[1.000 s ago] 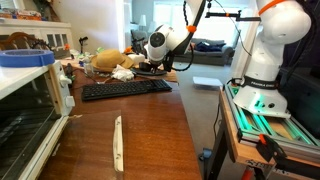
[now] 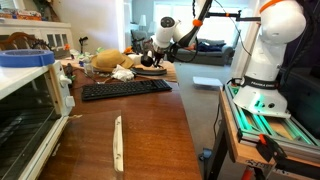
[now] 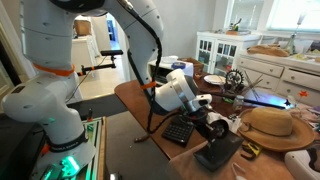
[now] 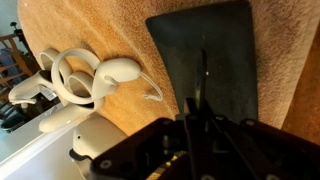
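Observation:
My gripper is over a dark rectangular pad [image 4: 180, 55] in the wrist view. It is shut on a thin dark object [image 4: 203, 75] that points out over the pad; what this object is cannot be told. From the second exterior view, the gripper [image 3: 217, 130] hangs low by the dark pad [image 3: 218, 153], which lies on a brown surface. At the far end of the table in the first exterior view, the gripper [image 2: 152, 62] is small and its fingertips are hard to make out.
A black keyboard [image 3: 178, 132] lies beside the arm. A tan hat [image 3: 268, 127] stands near the pad. White headset-like controllers [image 4: 85, 75] lie close by in the wrist view. The near part of the wooden table [image 2: 155, 125] is mostly clear, apart from a pale strip [image 2: 118, 145].
In the first exterior view, the arm has shifted slightly up and to the right. The keyboard and other table items look unmoved.

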